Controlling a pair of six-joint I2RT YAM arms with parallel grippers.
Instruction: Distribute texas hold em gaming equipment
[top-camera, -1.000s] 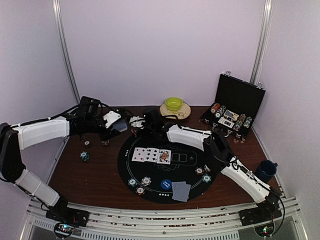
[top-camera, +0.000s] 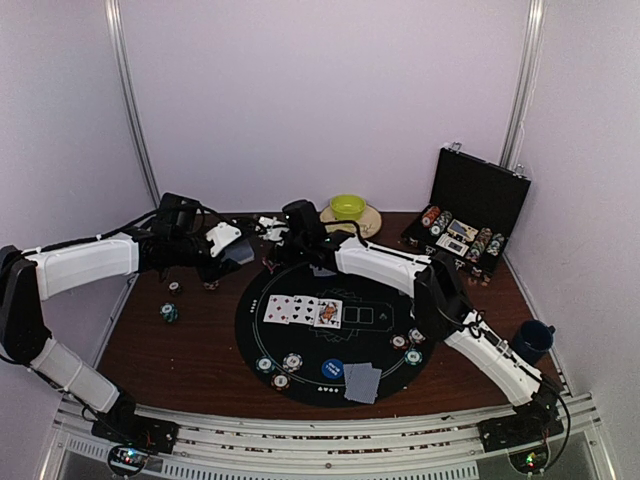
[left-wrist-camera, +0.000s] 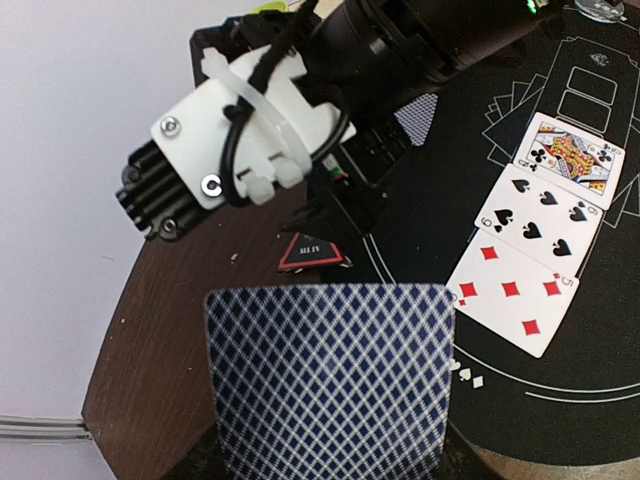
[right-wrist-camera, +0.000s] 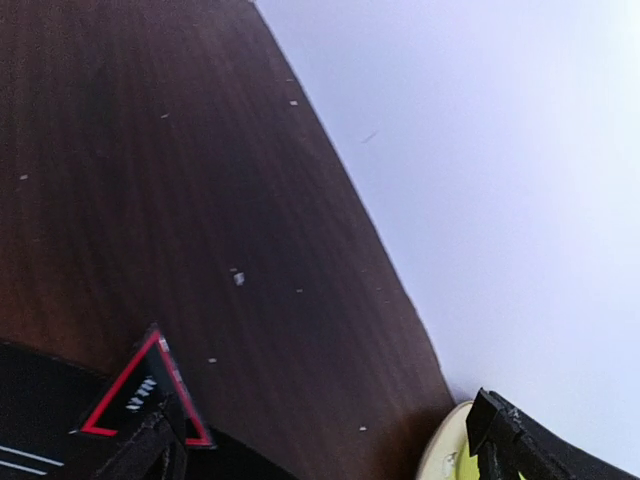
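Observation:
My left gripper (top-camera: 236, 258) is shut on a deck of cards (left-wrist-camera: 330, 375), its blue patterned back filling the lower part of the left wrist view. The deck is held above the table, left of the mat. Close to it, over the far left edge of the black poker mat (top-camera: 290, 350), my right gripper stands open. A black triangular "ALL IN" marker (left-wrist-camera: 312, 253) with a red border lies below the right gripper, by the mat's edge. Three face-up cards (top-camera: 303, 311) lie in a row on the mat: five of diamonds, six of spades, queen of clubs.
Two face-down cards (top-camera: 362, 382) and a blue disc (top-camera: 332, 369) lie near the mat's front, with several chips around. A chip stack (top-camera: 169, 312) stands left. An open chip case (top-camera: 460, 235), a green bowl (top-camera: 348, 206) and a blue mug (top-camera: 532, 341) line the back and right.
My right arm has shifted slightly over the mat's far left edge. The left arm and its deck have stayed still.

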